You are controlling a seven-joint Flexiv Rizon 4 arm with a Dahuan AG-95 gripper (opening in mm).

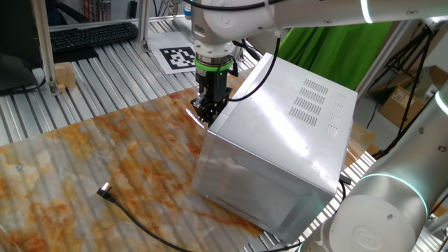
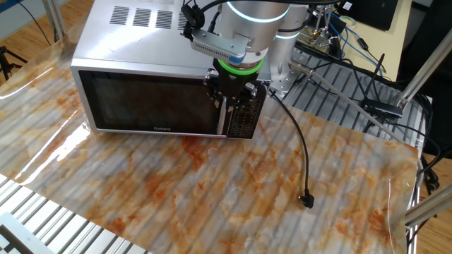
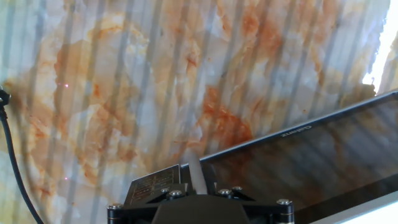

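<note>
A silver microwave [image 1: 280, 112] stands on the marble-patterned board, its dark glass door [image 2: 155, 102] flush with the front. Along the door's edge, beside the control panel [image 2: 244, 118], runs an upright pale handle [image 2: 222, 121]. My gripper points down at the front of the microwave. In the wrist view its fingers sit close on both sides of the handle and appear shut on it. The lower part of the handle sticks out past the fingertips. Exact contact at the pads is hidden by the gripper body.
A black power cord with its plug [image 2: 306, 200] lies loose on the marble-patterned board [image 2: 233, 190], to the control-panel side. Board space before the door is clear. A keyboard [image 1: 94, 36] and a printed marker sheet [image 1: 175, 57] lie beyond the board.
</note>
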